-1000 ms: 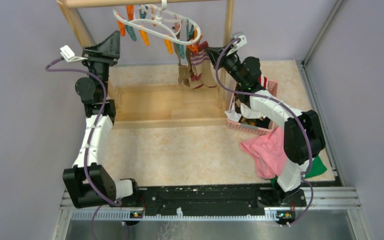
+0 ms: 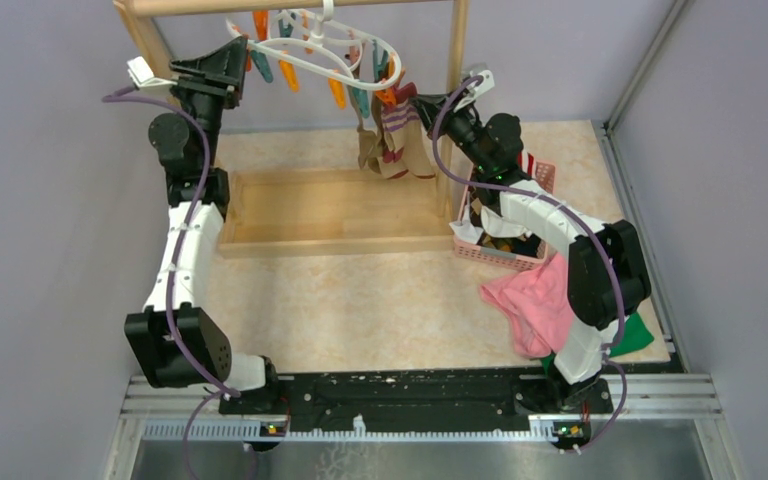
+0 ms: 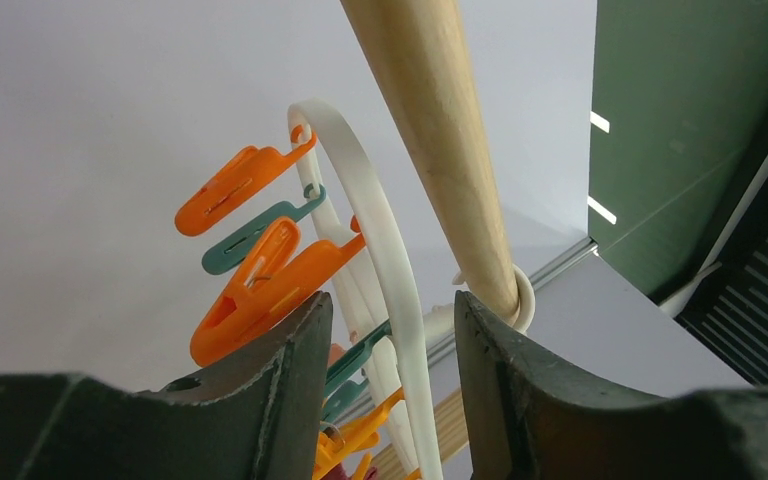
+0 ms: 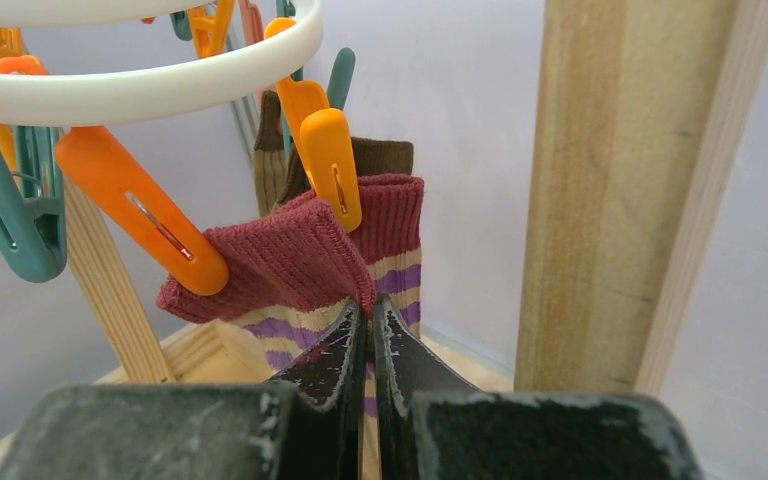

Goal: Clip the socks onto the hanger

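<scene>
The white hanger (image 2: pixel 310 62) hangs under the wooden bar, ringed with orange and green clips. At the left end of its ring my left gripper stands open. The hanger's rim passes between its fingers, with a gap on both sides. A maroon sock (image 4: pixel 290 255) with purple and beige stripes is at the right end. Its cuff meets an orange clip (image 4: pixel 332 165), and another orange clip (image 4: pixel 145 210) overlaps its left edge. My right gripper is shut on this sock below the cuff. Behind it hangs a brown sock (image 4: pixel 382 155) beside a green clip.
A wooden post (image 4: pixel 615 200) rises right of the sock, and the top bar (image 3: pixel 430 130) runs close to my left gripper. A pink basket (image 2: pixel 498 257) of clothes stands at right, near a pink cloth (image 2: pixel 535 305). The front table is clear except for a pink cloth and a green cloth at right.
My left gripper has moved up and toward the hanger, so the rim now lies between its fingers. My right gripper and the sock stay nearly in place.
</scene>
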